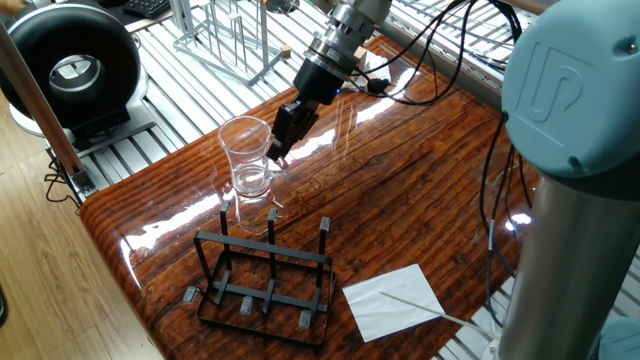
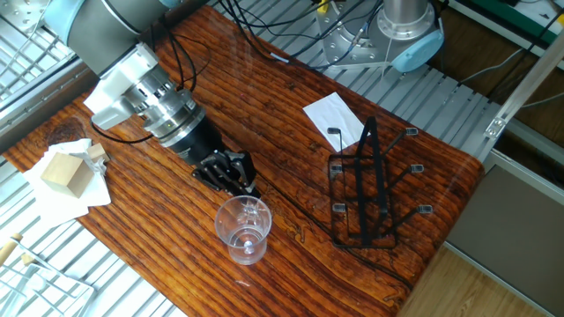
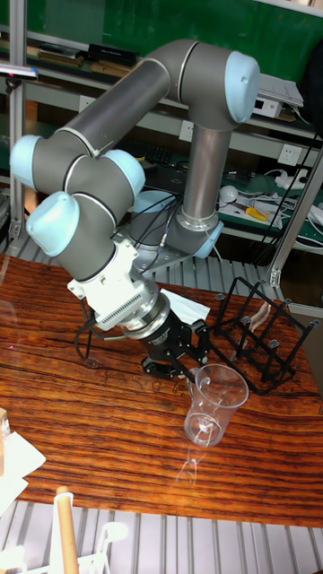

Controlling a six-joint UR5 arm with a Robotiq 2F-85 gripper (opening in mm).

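Observation:
A clear, flared glass cup (image 1: pixel 247 160) stands upright on the glossy wooden table, with its handle side facing my gripper. My gripper (image 2: pixel 248 187) is angled down, its black fingers (image 2: pixel 214 169) close beside the cup's rim and handle. In exterior view 3 the gripper (image 3: pixel 196 371) is behind and to the left of the cup (image 3: pixel 212 412). How the fingertips stand against the handle, and whether they are closed on it, cannot be made out. A black wire rack (image 1: pixel 265 290) with several upright prongs rests on the table, apart from the cup.
White paper (image 1: pixel 393 302) lies beside the rack, with a thin rod over it. A wooden block (image 2: pixel 67 174) sits on another white sheet at a table edge. Black cables (image 1: pixel 428 100) run along the arm side. Bare tabletop lies between cup and rack.

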